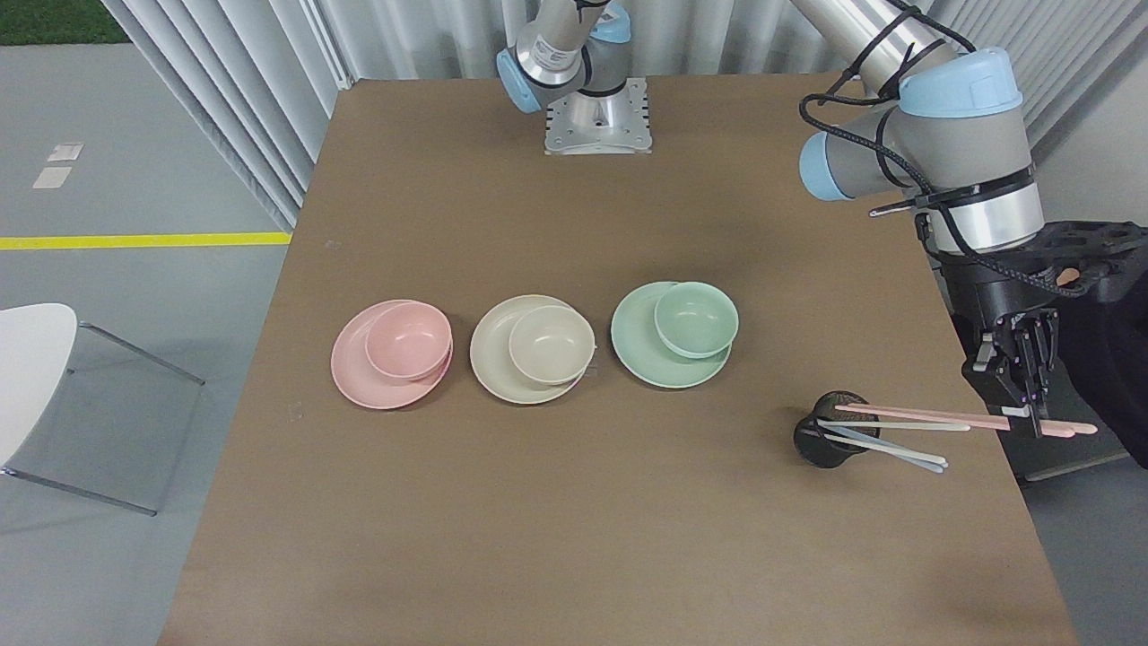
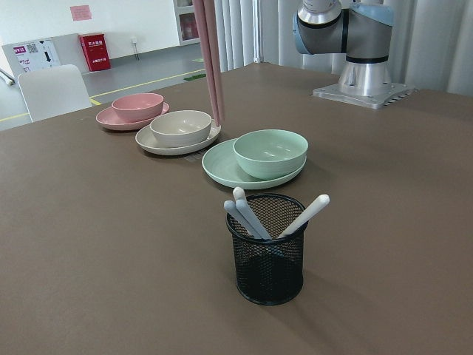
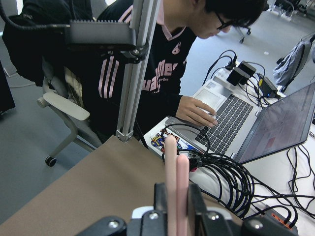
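My gripper (image 1: 1028,414) is at the table's right edge, shut on two pink chopsticks (image 3: 176,191), which stand upright in the wrist view and hang at the top of the left view. They reach over the black mesh holder (image 2: 269,266), which holds pale blue and white chopsticks (image 1: 909,452). A pink bowl (image 1: 408,339), a cream bowl (image 1: 551,344) and a green bowl (image 1: 696,318) each sit on a plate of matching colour, in a row across the middle of the table.
My arm's base (image 2: 366,66) stands at the back of the table. The wrist view shows a person at a laptop (image 3: 231,123) with coiled cables beside the table. The table's front part is clear.
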